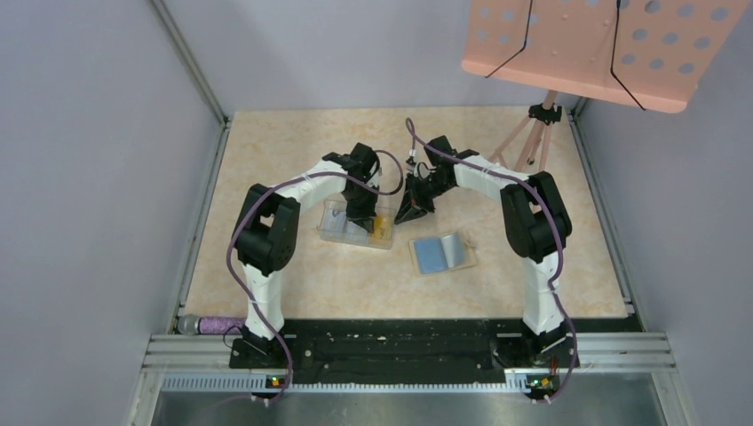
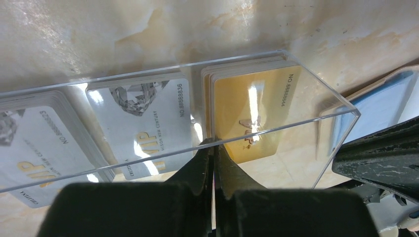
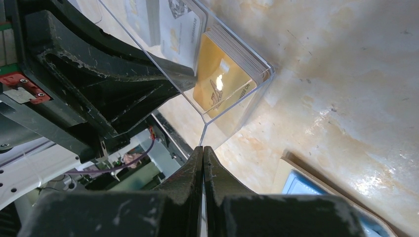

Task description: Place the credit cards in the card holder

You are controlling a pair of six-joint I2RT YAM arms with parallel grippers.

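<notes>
A clear box [image 1: 355, 243] lies on the table with three stacks of cards inside: two silver stacks and one gold stack [image 2: 257, 106]. The middle silver stack [image 2: 148, 106] sits just left of the gold one. Over the box, near the gold cards, my left gripper is shut, with nothing showing between its fingers. My right gripper [image 1: 397, 222] hovers just off the box's right end, also shut and with nothing visible between its tips. To the right lies an open blue folder with a pale flap [image 1: 454, 249], seemingly the card holder.
A pink tripod and board [image 1: 577, 53] stand at the back right. A bottle with a purple wrap [image 1: 220, 326] lies at the front left. The two wrists are close together over the box; the table's front middle is clear.
</notes>
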